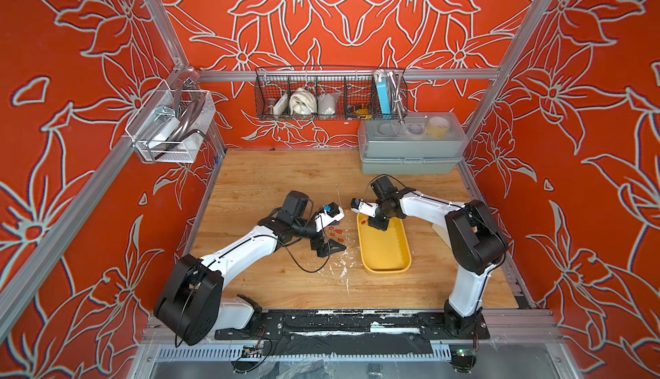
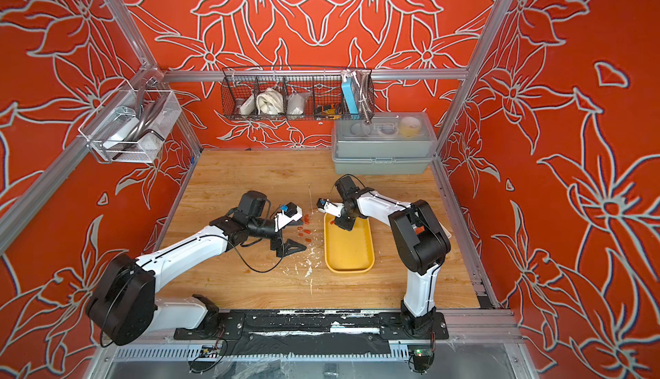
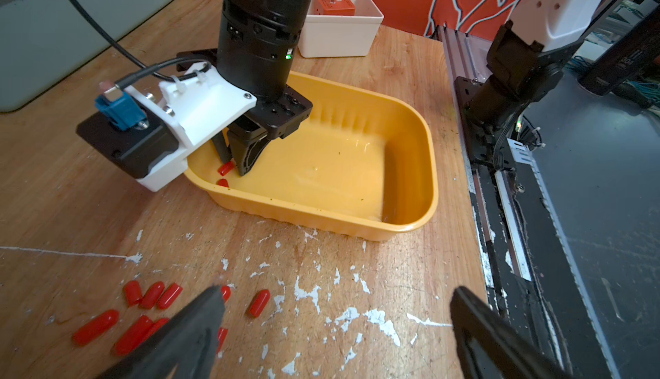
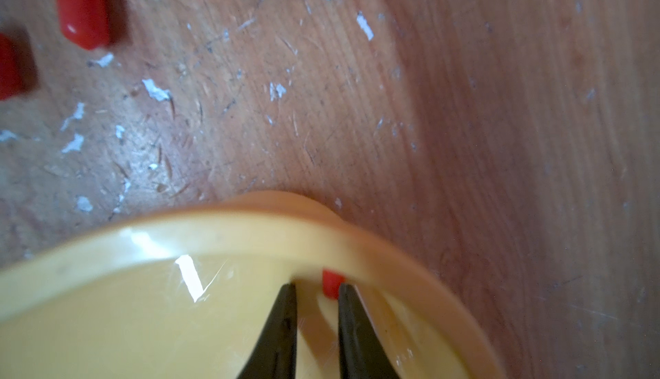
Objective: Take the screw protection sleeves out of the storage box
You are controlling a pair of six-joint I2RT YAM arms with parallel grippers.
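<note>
A yellow box point(image 1: 385, 258) sits right of centre on the table, with red sleeves in its far left corner, one point(image 3: 227, 168) beside my right gripper. That gripper is down inside the box, part open, a red piece visible just beyond its fingertips; whether it touches it is unclear. My left gripper stands open over the table left of the box, nothing seen between its fingers. Several red sleeves point(image 3: 96, 325) lie on the bare wood between the two.
A grey lidded case point(image 1: 412, 162) stands at the back right, and a white bin point(image 3: 340, 38) right of the box, partly behind the right arm. Wire baskets point(image 2: 237, 107) hang on the walls. The table's back left is clear.
</note>
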